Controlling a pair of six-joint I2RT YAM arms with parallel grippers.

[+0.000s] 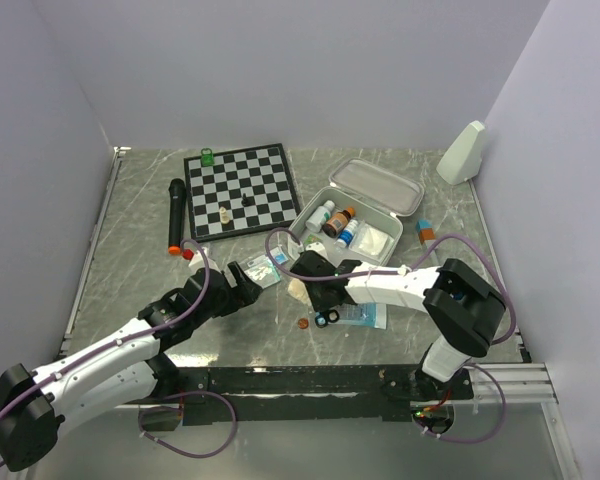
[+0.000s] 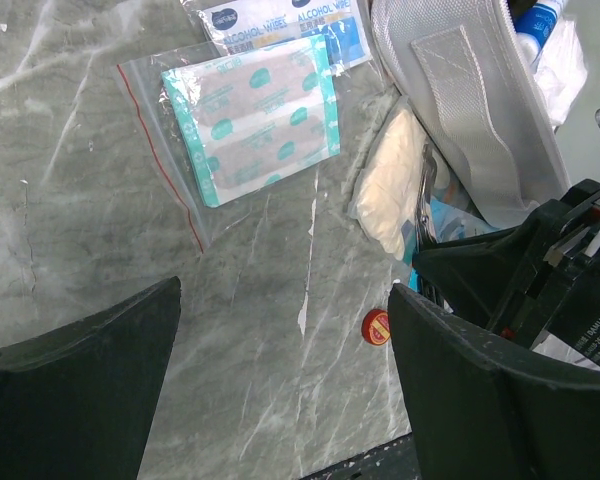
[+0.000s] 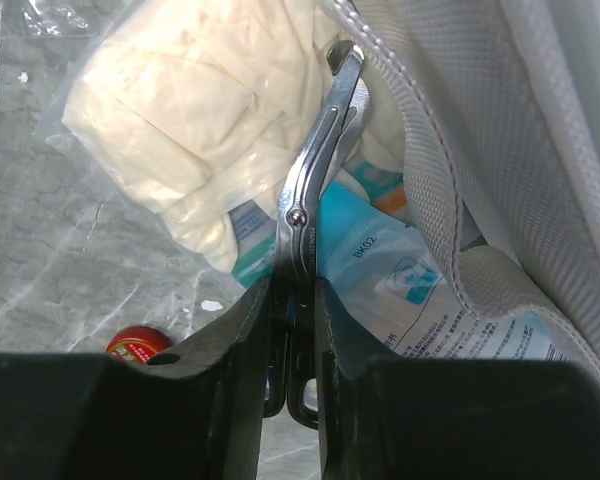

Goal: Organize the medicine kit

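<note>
In the top view the medicine kit (image 1: 385, 226) stands open, holding bottles (image 1: 338, 222) and white packs. My right gripper is around the black handles of the metal scissors (image 3: 302, 200), which lie on a bagged cream glove pack (image 3: 180, 110) and blue packet (image 3: 370, 270); whether its fingers grip them is unclear. My left gripper is open over bare marble, below bagged mint packets (image 2: 255, 120) and alcohol wipes (image 2: 290, 25).
A small red tin (image 2: 375, 326) lies near the scissors. A chessboard (image 1: 220, 180), black microphone (image 1: 176, 215) and white dispenser (image 1: 463, 150) stand farther back. The front-left marble is clear.
</note>
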